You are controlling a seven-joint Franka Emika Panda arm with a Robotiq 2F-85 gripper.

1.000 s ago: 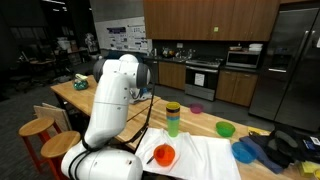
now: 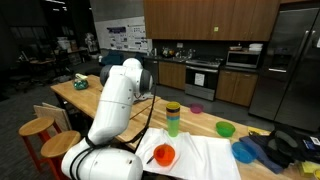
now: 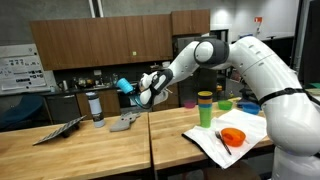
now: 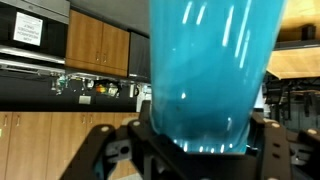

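Observation:
A bright blue cup (image 4: 205, 65) fills the upper middle of the wrist view. It is between the wide-set fingers of my gripper; whether they press on it, I cannot tell. In exterior view 2 the same blue cup (image 3: 124, 86) is tilted, off the table beside the gripper (image 3: 136, 95) at the far end of the outstretched arm. Exterior view 1 shows the arm reaching away over the table, with the fingertips hidden behind the wrist.
A stack of coloured cups (image 2: 173, 118) stands on the near table beside an orange bowl (image 2: 164, 155) on white cloth. Farther along are a green bowl (image 2: 225, 129) and a blue bowl. The left tabletop (image 3: 65, 155) has clear room.
In exterior view 1 the hand at the far end of the arm has shifted slightly. The objects on the table look unmoved.

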